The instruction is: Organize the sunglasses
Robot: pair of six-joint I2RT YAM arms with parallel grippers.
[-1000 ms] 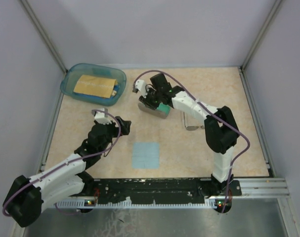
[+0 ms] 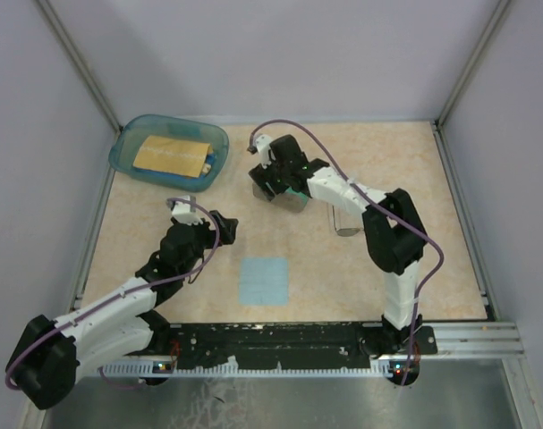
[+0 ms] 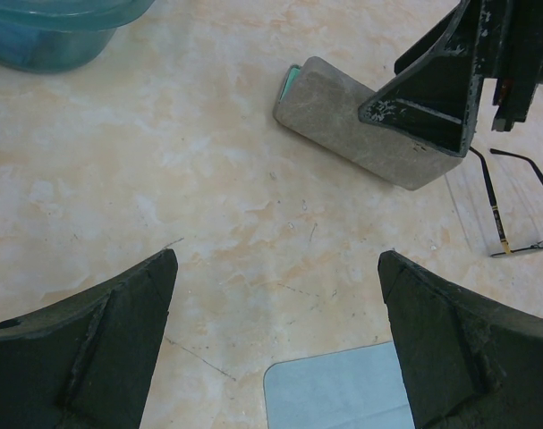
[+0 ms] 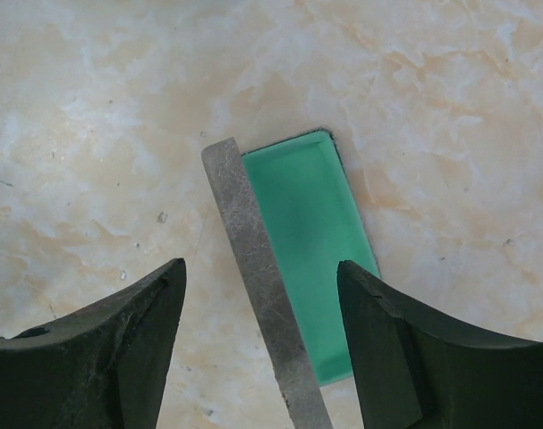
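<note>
A grey case with green lining (image 4: 302, 241) lies at the back middle, mostly under the right arm in the top view; its grey side (image 3: 343, 116) faces the left wrist camera. My right gripper stands open just above it, fingertips either side of the grey edge strip. Sunglasses (image 3: 495, 201) lie right of the case, lenses partly out of view. My left gripper is open over bare table, left of the case, behind a light blue cloth (image 3: 334, 389).
A teal basket (image 2: 119, 156) holding a yellow cloth (image 2: 168, 156) stands at the back left. The table's right side and front right are otherwise clear; walls border it.
The right gripper has shifted slightly and turned over the case, its upper arm moving a little. The left arm stays still.
</note>
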